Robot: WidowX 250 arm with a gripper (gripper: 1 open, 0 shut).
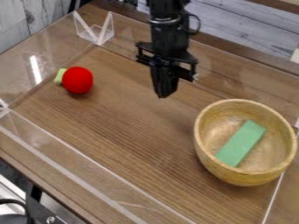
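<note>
The black robot arm comes down from the top middle of the camera view, its gripper (160, 87) hanging over bare wood, shut with nothing visible between its fingers. A red ball (77, 80) with a pale green piece behind it lies at the left. At the lower right a wooden bowl (246, 175) holds a green block (240, 143). The gripper is above and to the left of the bowl, apart from it.
A clear plastic container (93, 28) stands at the back left, near the table's edge. The middle and front of the wooden table (117, 157) are clear. Cables show at the lower left corner.
</note>
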